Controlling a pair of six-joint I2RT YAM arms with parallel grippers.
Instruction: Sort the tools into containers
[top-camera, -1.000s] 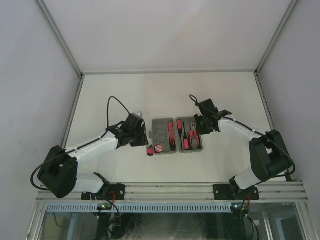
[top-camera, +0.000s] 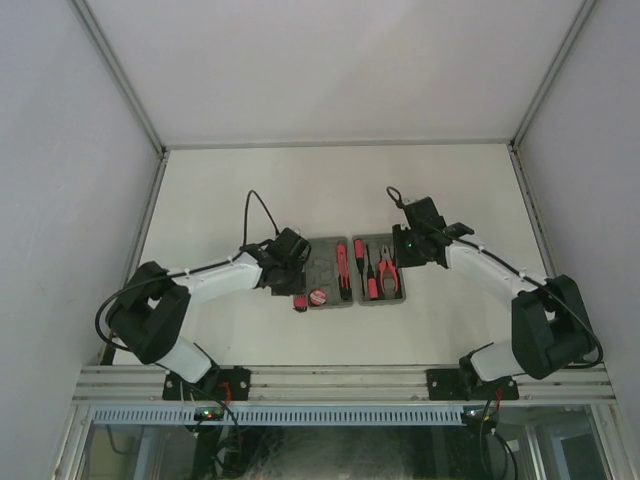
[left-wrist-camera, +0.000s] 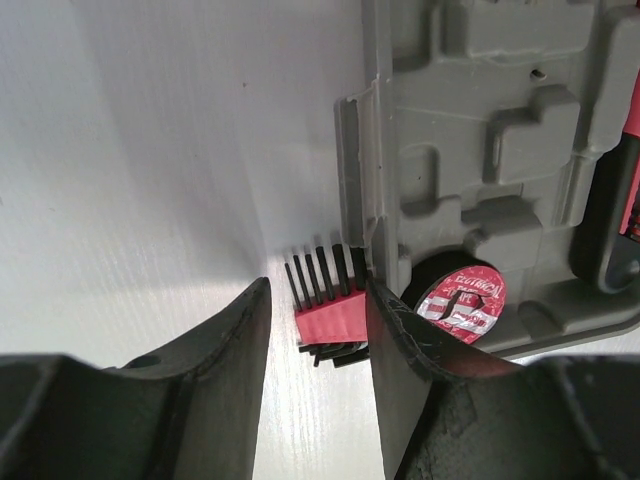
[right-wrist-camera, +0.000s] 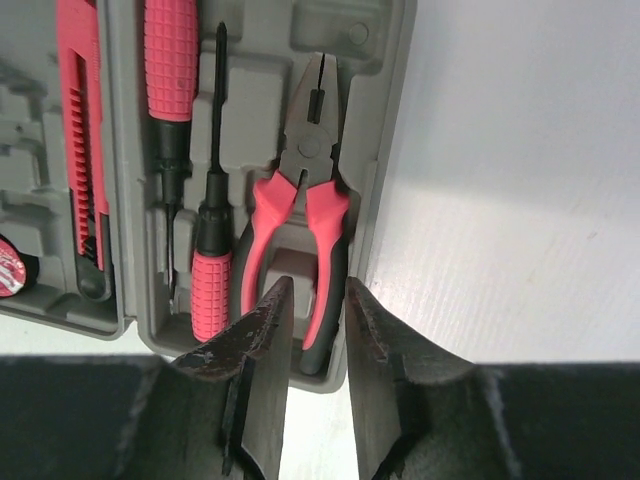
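A red hex key set (left-wrist-camera: 330, 318) lies on the table just outside the left tray (left-wrist-camera: 560, 230). My left gripper hangs over it, fingers apart, nothing visibly held. In that tray sit a round tape (left-wrist-camera: 465, 300) and a red utility knife (right-wrist-camera: 80, 140). The right tray (right-wrist-camera: 365, 190) holds red-black screwdrivers (right-wrist-camera: 210, 290) and pliers (right-wrist-camera: 327, 230). My right gripper is over the lower end of the pliers, open, with nothing seen between its fingers.
The white table (top-camera: 340, 180) is clear behind and in front of the two trays. Metal rails and walls border it.
My left arm has moved toward the trays, to the hex key set. The right arm has shifted slightly to the right. The tools look unmoved.
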